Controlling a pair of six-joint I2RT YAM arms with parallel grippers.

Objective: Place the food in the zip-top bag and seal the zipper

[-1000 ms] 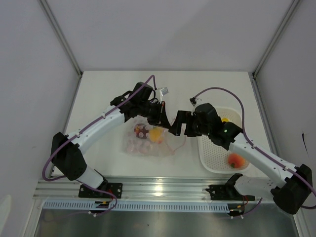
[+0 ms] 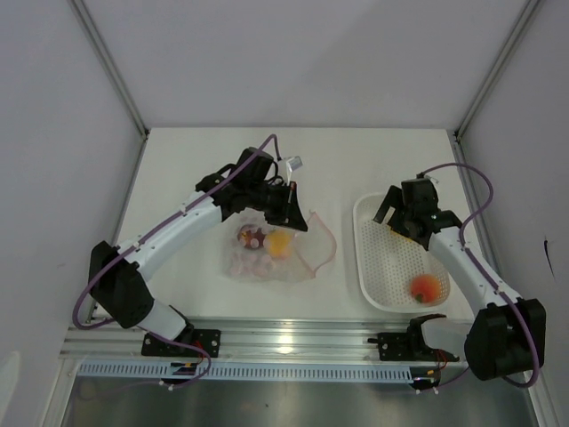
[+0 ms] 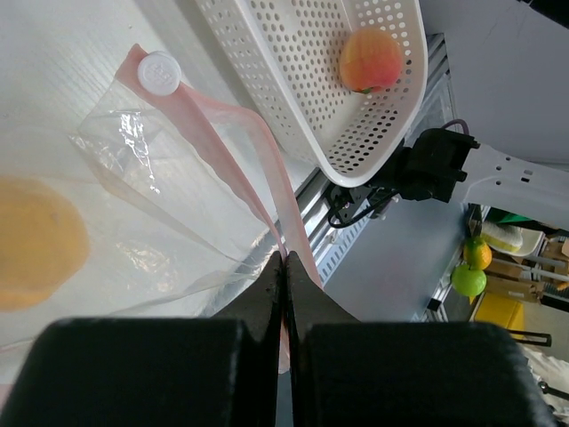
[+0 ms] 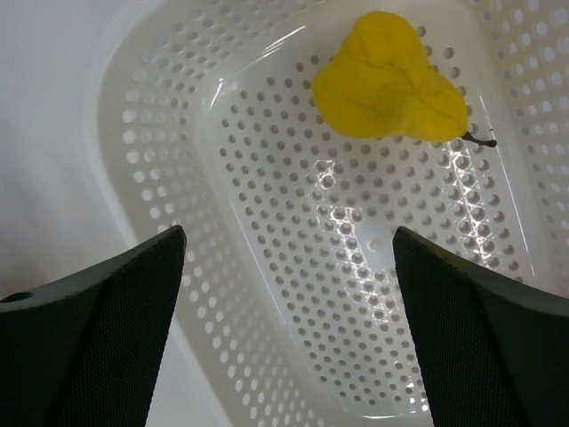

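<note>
The clear zip top bag (image 2: 322,240) with a pinkish rim lies mid-table. A yellow-orange round food (image 2: 277,244) and a dark reddish one (image 2: 251,236) show through it. My left gripper is shut on the bag's rim, holding that edge up. Over the white basket (image 2: 363,272), my right gripper (image 2: 385,210) stands open with nothing between its fingers. A yellow pear-like food (image 4: 382,84) lies in the basket, ahead of those fingers in the right wrist view. Also in the basket, at its near end, is a peach (image 2: 425,288).
A white slider (image 3: 160,73) sits on the bag's pink rim. The basket's wall stands close to the right of the bag's mouth. White table (image 2: 302,156) behind the bag is clear. A metal rail (image 2: 284,334) runs along the front edge.
My right gripper has moved from beside the left gripper at the bag's mouth, rightward to over the basket, and stays open. The left arm has held still.
</note>
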